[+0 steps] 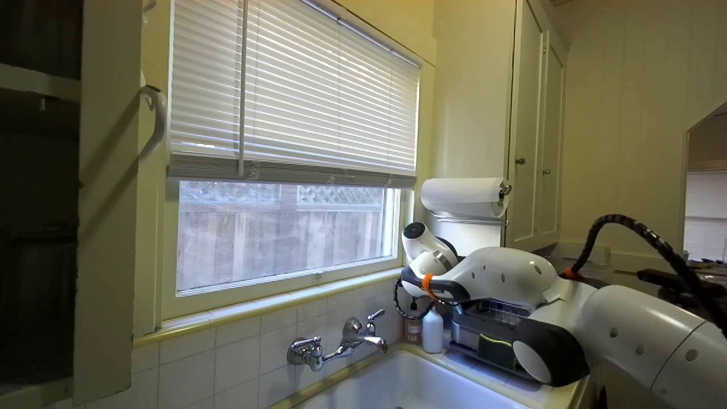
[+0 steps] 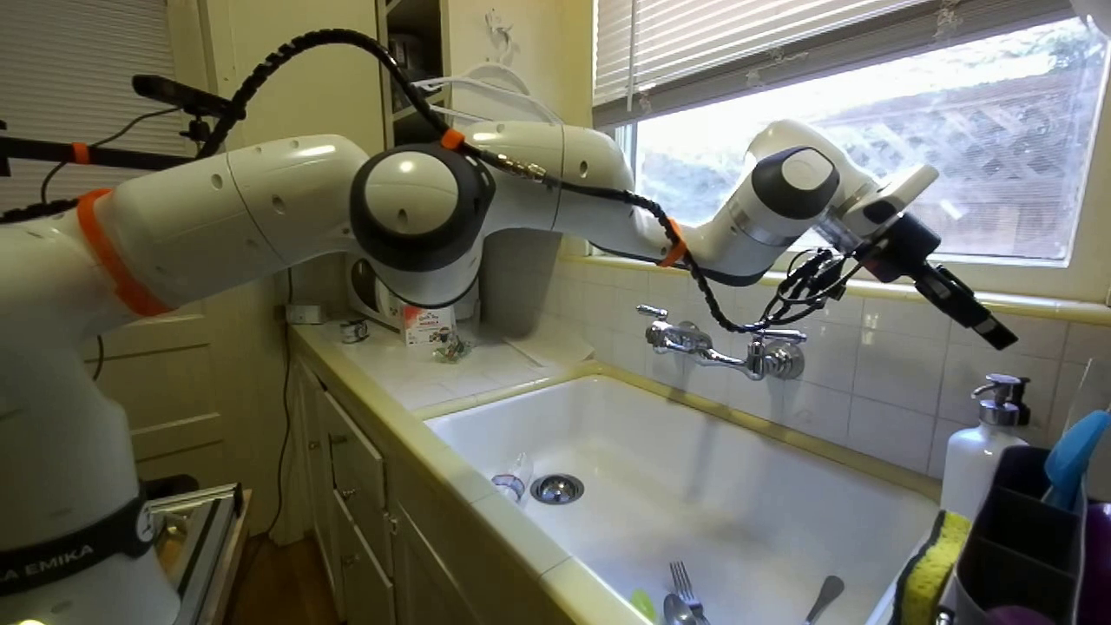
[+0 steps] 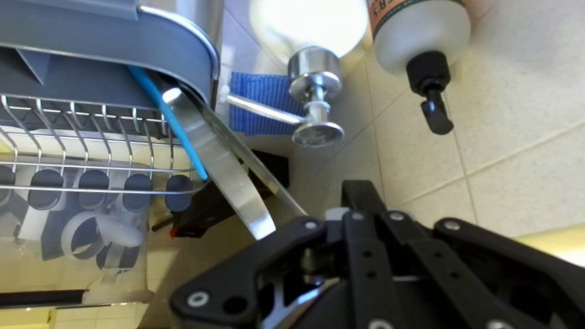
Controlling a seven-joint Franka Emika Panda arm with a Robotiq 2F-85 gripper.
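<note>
My gripper points down and to the right in front of the tiled wall by the window, above the sink's far right corner. Its fingers are shut, and nothing shows between them. In the wrist view the gripper fills the bottom centre. Beyond its tips stand a white soap dispenser with a metal pump and a second bottle with a black pump and an orange label. Both are apart from the fingers. Exterior view 1 hides the gripper behind the arm's own wrist.
A dish rack with a grey utensil holder stands beside the dispenser; a blue-handled utensil sticks out of it. The white sink holds a fork and other cutlery. The faucet juts from the wall.
</note>
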